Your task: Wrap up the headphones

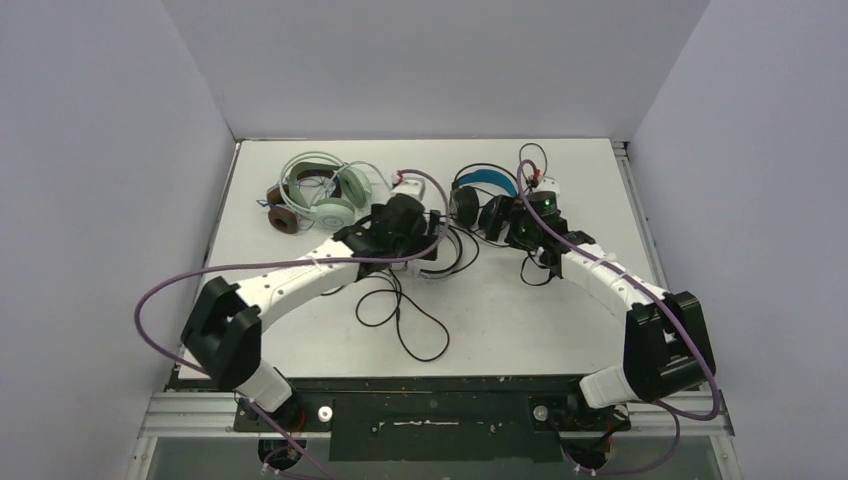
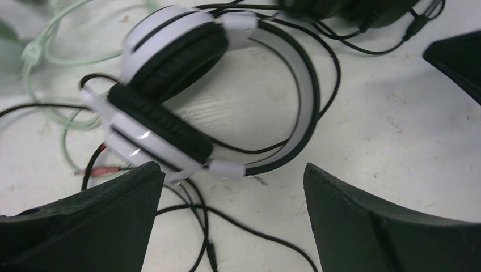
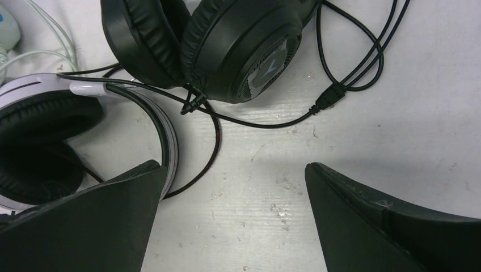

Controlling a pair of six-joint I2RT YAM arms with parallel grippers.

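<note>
White-and-black headphones (image 2: 170, 45) lie on the white table with black cables under and around them. My open left gripper hangs over them, hiding most of them in the top view. My open right gripper is beside black headphones with a blue band (image 1: 485, 178), which show large in the right wrist view (image 3: 238, 51); nothing is between its fingers, and the white headphones' band shows by its left finger in that view.
Pale green and brown headphones (image 1: 330, 210) lie tangled at the back left. Loose cable loops (image 1: 430, 355) spread toward the front. The front right of the table (image 1: 520, 330) is clear, and walls enclose the sides and back.
</note>
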